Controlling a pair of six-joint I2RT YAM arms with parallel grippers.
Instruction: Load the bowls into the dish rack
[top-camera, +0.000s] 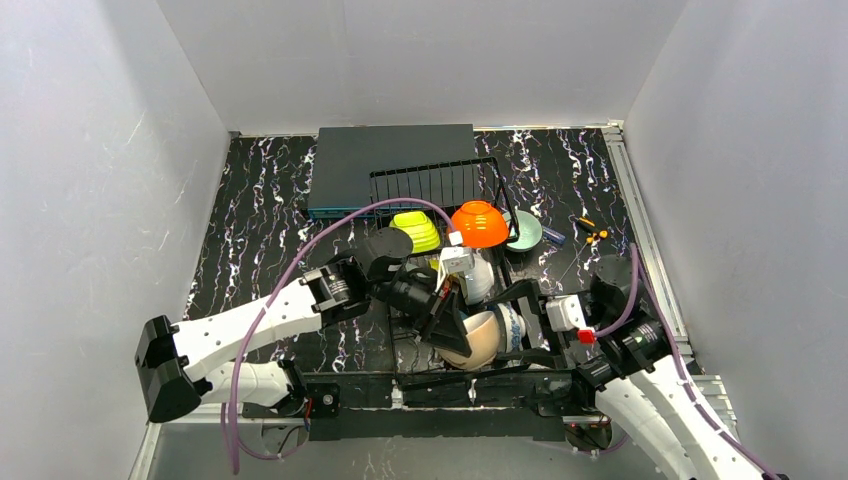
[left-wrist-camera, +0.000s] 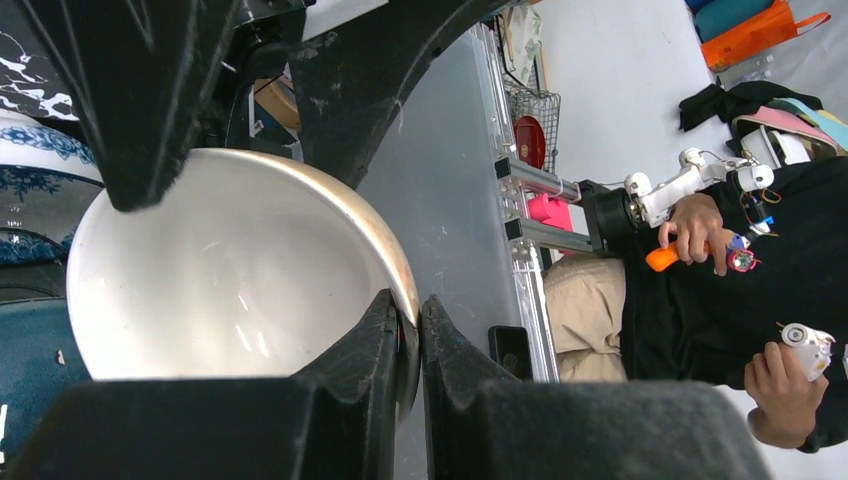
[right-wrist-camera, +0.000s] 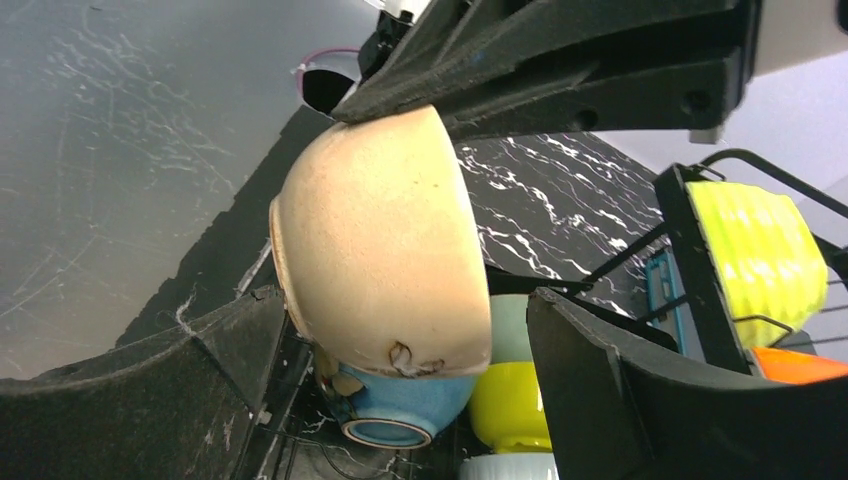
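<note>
The cream bowl (top-camera: 473, 347) is held tilted over the front of the black dish rack (top-camera: 440, 170). My left gripper is shut on its rim, and the bowl's white inside faces the left wrist view. My right gripper stands open, its fingers on either side of the cream bowl's outside as the right wrist view sees it; I cannot tell whether they touch it. From above, a blue-patterned bowl (top-camera: 514, 325) lies by the right fingers. Below the cream bowl, a blue bowl (right-wrist-camera: 412, 400) and a yellow bowl (right-wrist-camera: 508, 405) rest in the rack.
Lime bowls (top-camera: 417, 231) and an orange bowl (top-camera: 480, 226) sit upside down on the rack's upper level, with a white bowl (top-camera: 479, 282) lower down. A pale green dish (top-camera: 529, 232) and pliers (top-camera: 592, 229) lie to the right. The counter at the left is clear.
</note>
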